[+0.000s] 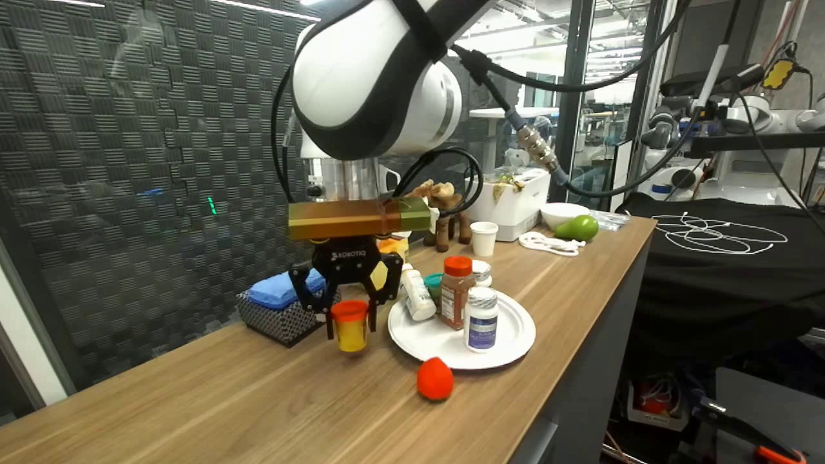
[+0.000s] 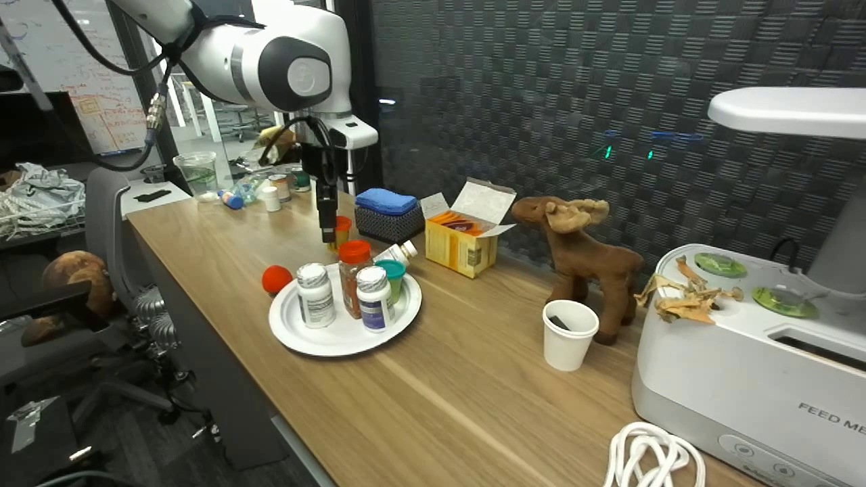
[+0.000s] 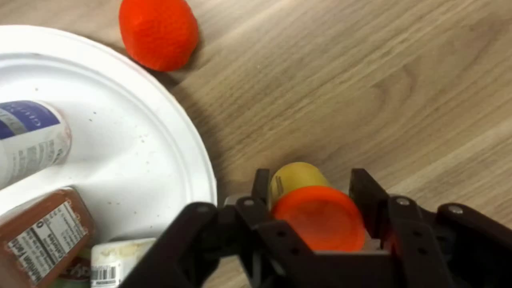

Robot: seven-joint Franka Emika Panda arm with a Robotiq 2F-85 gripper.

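A small yellow tub with an orange-red lid (image 1: 350, 331) is at the table surface, left of the white plate in exterior view 1. My gripper (image 1: 351, 326) points down around it, one finger on each side. The fingers stand a little wider than the tub, with a narrow gap showing. In the wrist view the lid (image 3: 320, 218) lies between the dark fingers, and the tub's yellow side shows past it. Exterior view 2 has the tub (image 2: 342, 230) partly behind a finger. Whether its base rests fully on the wood is hard to tell.
The white plate (image 1: 506, 355) holds several bottles, including a red-capped spice jar (image 1: 456, 294). A red ball-like object (image 1: 435, 379) sits by its front edge. Behind the gripper are a dark basket with blue cloth (image 1: 278, 317) and an open yellow box (image 2: 461, 247). Table front left is clear.
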